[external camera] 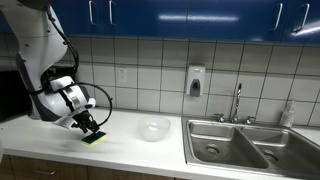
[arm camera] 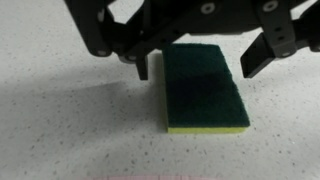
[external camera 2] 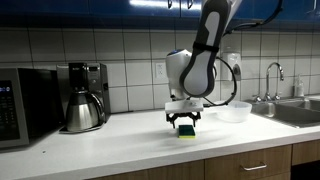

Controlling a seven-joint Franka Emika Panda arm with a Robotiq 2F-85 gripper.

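Observation:
A sponge (arm camera: pixel 203 88) with a dark green top and a yellow underside lies flat on the pale speckled counter in the wrist view. The gripper is open above it, one finger off the sponge's left side and the other near its right edge. Nothing is held between them. In exterior view 1 the sponge (external camera: pixel 94 138) sits just below the gripper (external camera: pixel 90 127). From the other side, the gripper (external camera 2: pixel 184 124) hangs close over the sponge (external camera 2: pixel 186 131); whether the fingertips touch it, I cannot tell.
A clear bowl (external camera: pixel 154 128) stands right of the sponge, then a double sink (external camera: pixel 235 146) with a faucet (external camera: pixel 237 104). A coffee maker (external camera 2: pixel 85 97) and a microwave (external camera 2: pixel 28 104) occupy the counter's other end. Bare counter (external camera 2: pixel 110 148) surrounds the sponge.

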